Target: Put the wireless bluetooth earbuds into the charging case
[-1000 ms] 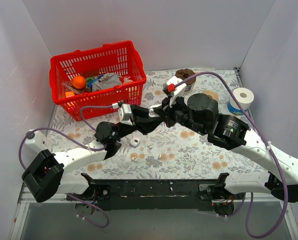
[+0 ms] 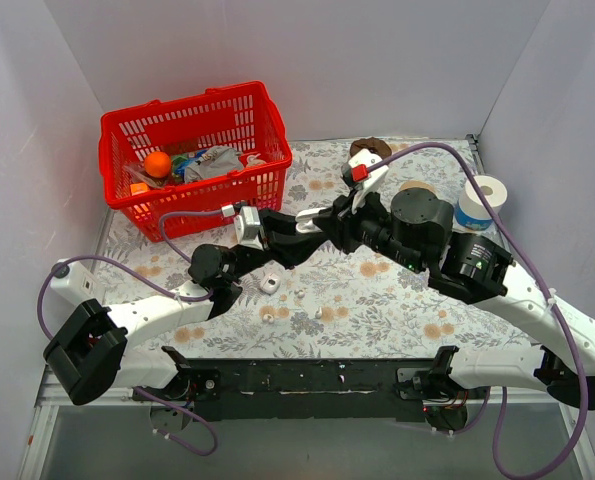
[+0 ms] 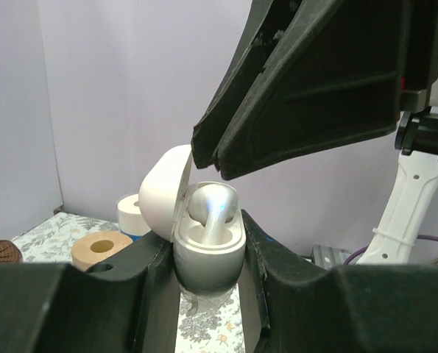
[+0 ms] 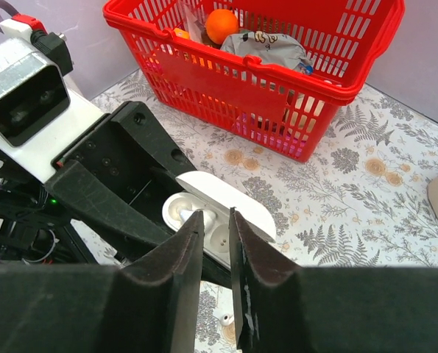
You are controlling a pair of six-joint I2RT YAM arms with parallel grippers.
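My left gripper [image 2: 299, 243] is shut on a white charging case [image 3: 209, 265], held above the table with its lid [image 3: 163, 195] open. In the right wrist view, a white earbud [image 4: 206, 216] sits in one slot of the case, and the other slot [image 4: 219, 240] looks empty. My right gripper reaches over the case, its fingertips a little apart with nothing visible held between them. One right fingertip [image 4: 194, 224] overlaps the earbud in that view; whether it touches cannot be told. The left wrist view has both right fingers [image 3: 307, 103] just above the open case.
Another small white case [image 2: 270, 284] and loose white earbuds [image 2: 319, 313] lie on the patterned table. A red basket [image 2: 267, 190] stands at the back left. Tape rolls [image 2: 485, 195] and a brown-lidded jar [image 2: 370, 147] are at the back right.
Compared with about a second ago, the right arm's wrist has shifted slightly right and its gripper has tilted over the case. The left arm and the case look still.
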